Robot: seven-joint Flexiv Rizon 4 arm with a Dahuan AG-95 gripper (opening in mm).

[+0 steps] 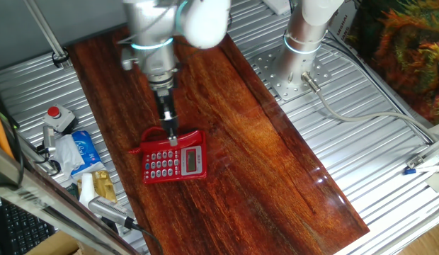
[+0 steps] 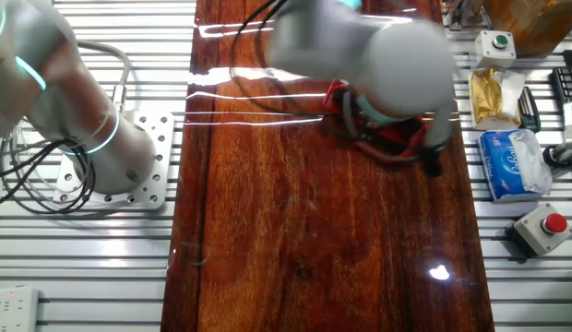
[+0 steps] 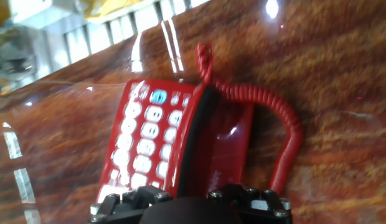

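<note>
A red telephone (image 1: 175, 164) with a grey keypad and small display lies on the wooden board. Its handset (image 3: 227, 140) rests in place along one side, and a coiled red cord (image 3: 258, 94) loops from its end onto the board. My gripper (image 1: 173, 140) points down at the handset side of the phone; whether it touches is unclear. In the wrist view the gripper shows at the bottom edge, its two dark fingers (image 3: 143, 198) spread apart, the handset's near part between them. The arm covers much of the phone (image 2: 336, 94) in exterior view 2.
Left of the board lie a blue tissue pack (image 1: 83, 151), a red-button box (image 1: 59, 118) and a gold packet (image 1: 104, 185). The robot's base (image 1: 294, 74) stands on the slatted metal table at the right. Most of the wooden board (image 1: 262, 184) is clear.
</note>
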